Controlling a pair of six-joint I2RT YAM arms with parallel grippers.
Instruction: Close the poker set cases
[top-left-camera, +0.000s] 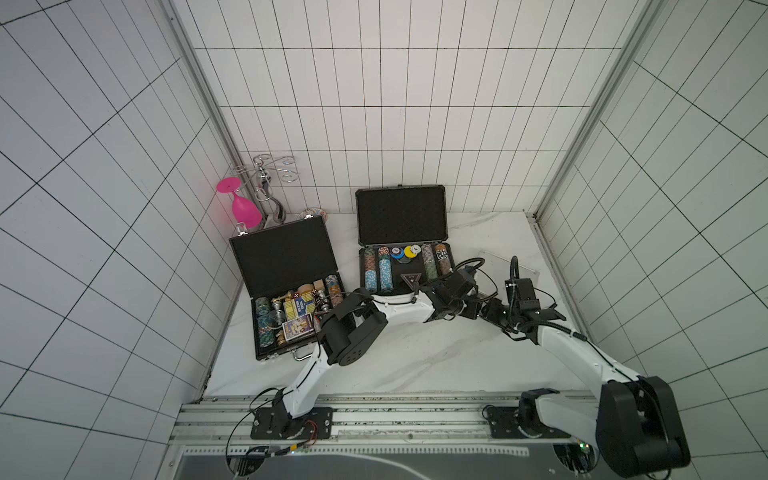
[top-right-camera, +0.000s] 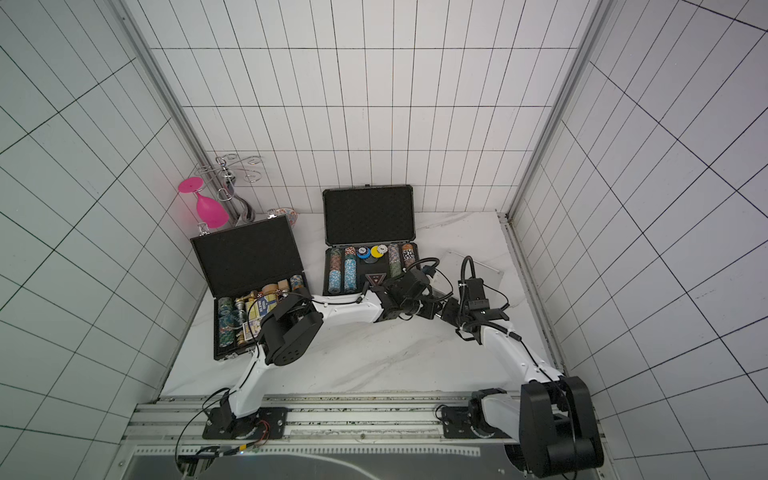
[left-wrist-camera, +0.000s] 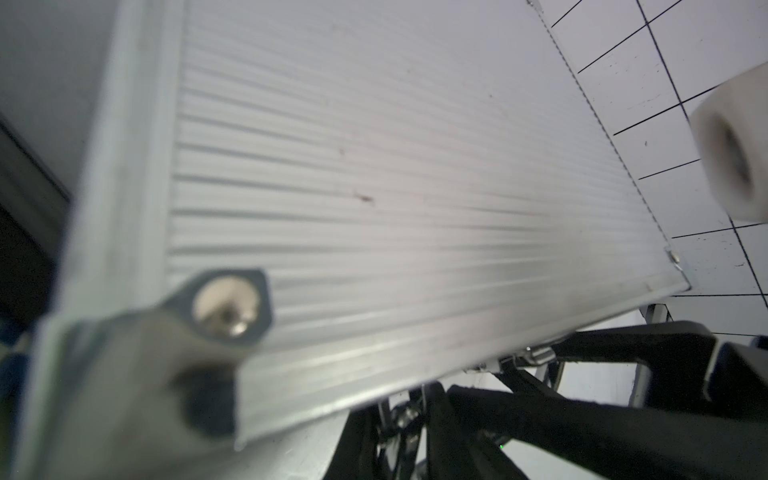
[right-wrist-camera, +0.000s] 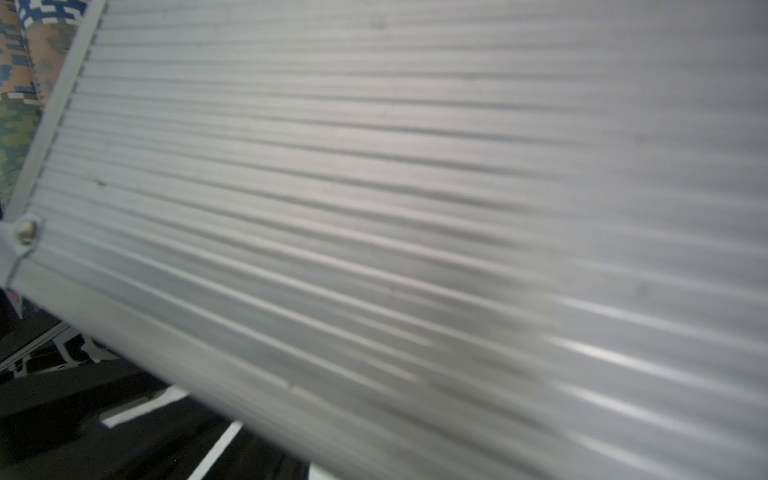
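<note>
The silver case (left-wrist-camera: 384, 184) lies lid-down at the table's right, its ribbed top filling both wrist views; its front seam is hidden. At its front edge my left gripper is shut on a small metal piece that looks like a latch. From the right, my right gripper reaches the same edge with its fingers apart, near another metal fitting (left-wrist-camera: 537, 354). The black middle case (top-left-camera: 401, 216) stands with its lid up, chips showing inside. Also open is the black left case (top-left-camera: 284, 256), filled with chips and cards. The right wrist view is blurred.
A pink glass (top-left-camera: 246, 212) and a wire stand (top-left-camera: 276, 204) stand behind the left case. My left forearm (top-left-camera: 396, 310) crosses in front of the middle case. Bare table (top-left-camera: 416, 360) lies toward the front.
</note>
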